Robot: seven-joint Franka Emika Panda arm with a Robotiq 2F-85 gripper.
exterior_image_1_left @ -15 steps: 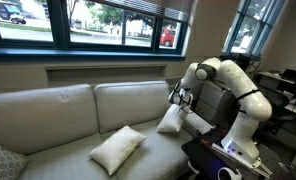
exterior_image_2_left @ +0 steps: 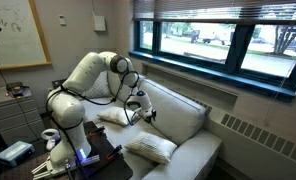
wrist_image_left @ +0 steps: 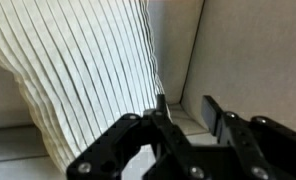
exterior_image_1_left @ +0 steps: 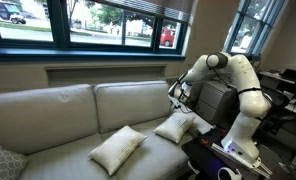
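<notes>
A pale pillow (exterior_image_1_left: 173, 126) lies on the sofa seat near its right end. Just above and behind it in the first exterior view is my gripper (exterior_image_1_left: 175, 105). Close up in the wrist view, the pillow's ribbed cream cloth (wrist_image_left: 73, 65) fills the left side, beside the gripper. The dark fingertips (wrist_image_left: 160, 103) stand apart, and no cloth shows clamped between them. The second exterior view has the gripper (exterior_image_2_left: 148, 117) over the seat, with this pillow (exterior_image_2_left: 115, 115) in front of the arm.
Another striped pillow (exterior_image_1_left: 118, 149) lies on the middle of the seat, and a grey patterned cushion (exterior_image_1_left: 4, 162) is at the far left. The sofa backrest (exterior_image_1_left: 133, 105) rises behind. Bare seat lies between the striped pillow and the grey cushion.
The pillow near the gripper stood more upright a second ago and now lies flatter on the seat. My gripper has shifted slightly left and clear of it.
</notes>
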